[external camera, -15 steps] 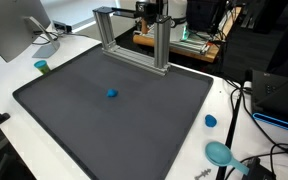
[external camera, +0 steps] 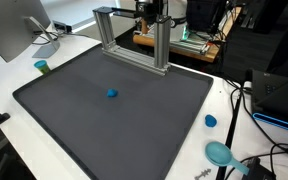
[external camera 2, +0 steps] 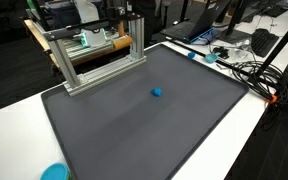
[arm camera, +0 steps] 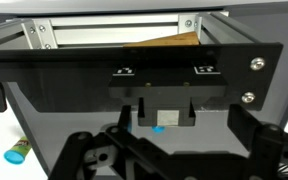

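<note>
In the wrist view my gripper stands open, its dark fingers spread wide at the lower edge. Between and beyond them is a black block with a pale patch [arm camera: 167, 118], fixed at the black bar [arm camera: 74, 73] of the silver frame; I cannot tell whether a finger touches it. A small blue object [external camera: 112, 93] lies on the dark grey board [external camera: 79, 125]; exterior view 2 shows the same blue piece [external camera 2: 157, 91] well in front of the silver frame [external camera 2: 106, 72]. The gripper's tips are hard to make out from outside.
A green and blue cup [external camera: 42, 67] stands beyond the board's left edge. To the right are a round blue piece [external camera: 211, 121], a teal ladle-like item [external camera: 220, 154] and loose black cables [external camera: 274, 150]. Most of the board is bare.
</note>
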